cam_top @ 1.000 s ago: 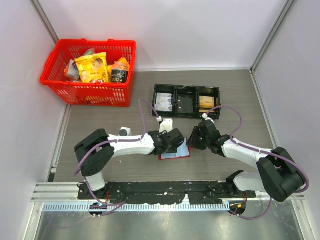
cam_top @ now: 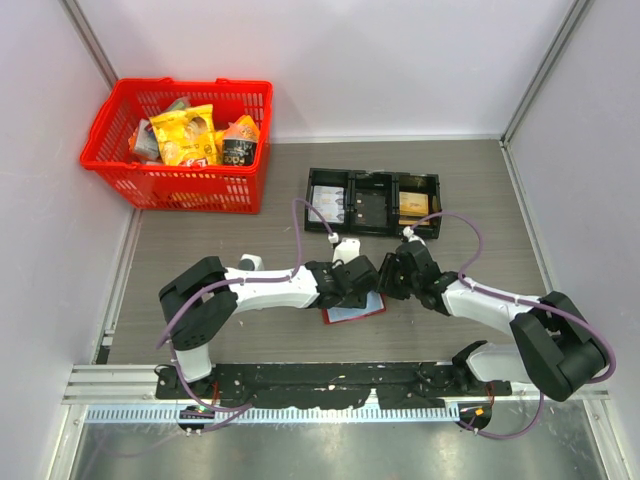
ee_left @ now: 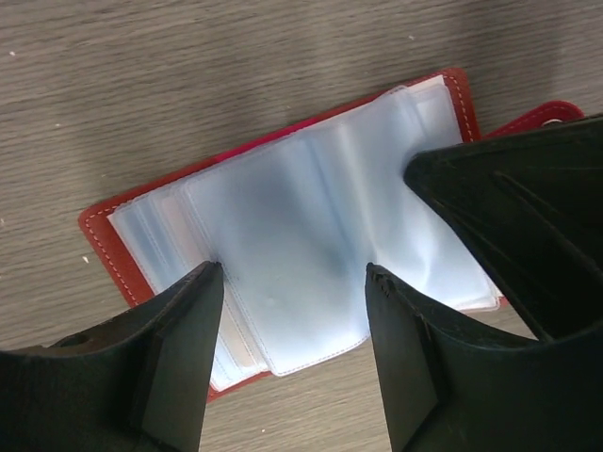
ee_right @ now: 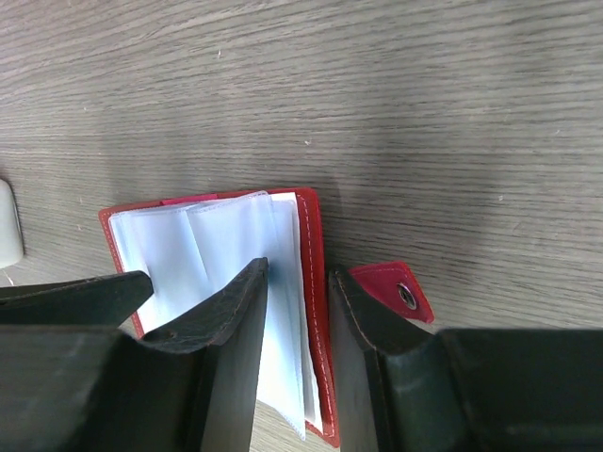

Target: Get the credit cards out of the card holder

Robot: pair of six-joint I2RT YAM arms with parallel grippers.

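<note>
The card holder (cam_top: 350,310), red with stitched edges, lies open on the table, showing clear and white sleeves (ee_left: 283,254); a red snap flap (ee_right: 396,287) sticks out at its side. My left gripper is over the sleeves, part open, its fingertips on or just above the plastic. My right gripper is shut on the holder's red edge beside the flap. Whether cards sit inside the sleeves I cannot tell.
A black three-compartment tray (cam_top: 371,230) stands behind the arms. A red basket of snack bags (cam_top: 220,195) is at the back left. A white object (cam_top: 251,262) lies left of the holder, partly behind the left arm.
The left gripper has moved slightly right over the holder, and the holder's visible edge has shifted slightly. The right arm has hardly moved.
</note>
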